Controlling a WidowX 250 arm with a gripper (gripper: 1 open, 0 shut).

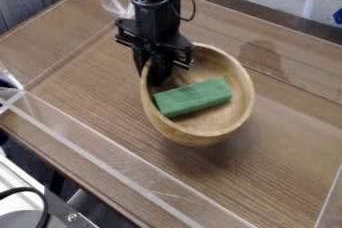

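A wooden bowl (222,75) with a green block (193,99) in it is near the middle of the table, its rim tilted toward the view. My black gripper (158,72) comes down from the top and is shut on the bowl's left rim; the fingertips are partly hidden by the rim.
The wooden table (80,52) has free room to the left, right and front of the bowl. A pale wall stands at the back right. Clear plastic edges line the left side, with dark and white items beyond the table at the lower left.
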